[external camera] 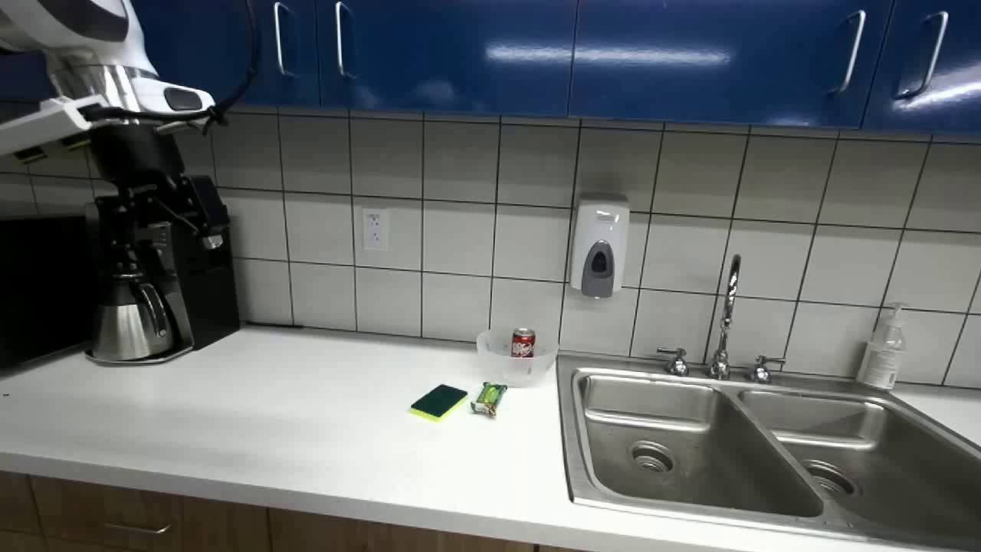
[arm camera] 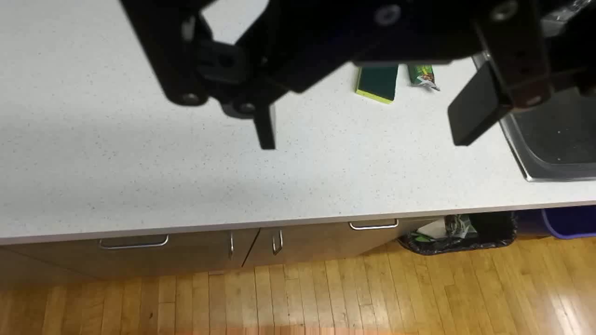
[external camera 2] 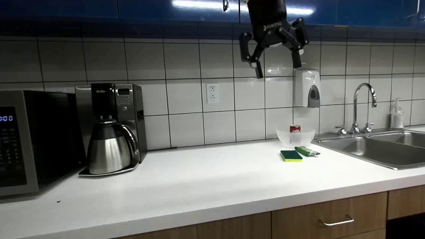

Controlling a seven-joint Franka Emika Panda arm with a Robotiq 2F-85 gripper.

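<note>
High above the counter, my gripper [external camera 2: 278, 68] stands open, its two fingers wide apart with nothing between them. From the wrist, the gripper has only bare white counter below its fingertips. A green and yellow sponge [external camera: 438, 402] lies flat on the counter. Just right of it is a small green snack packet [external camera: 489, 399]. Behind them sits a translucent white bowl [external camera 2: 285, 138] holding a red soda can [external camera 2: 295, 129] that stands upright. Part of the sponge [arm camera: 378, 83] and of the packet [arm camera: 422, 75] shows in the wrist view; the bowl is hidden there.
A coffee maker with a steel carafe [external camera 2: 110, 153] and a microwave [external camera 2: 34, 139] occupy the left. At the right is a double steel sink [external camera: 676, 432] with a faucet [external camera: 726, 317]. A soap dispenser [external camera: 600, 247] hangs on the wall. The middle of the counter [external camera 2: 207, 175] is clear.
</note>
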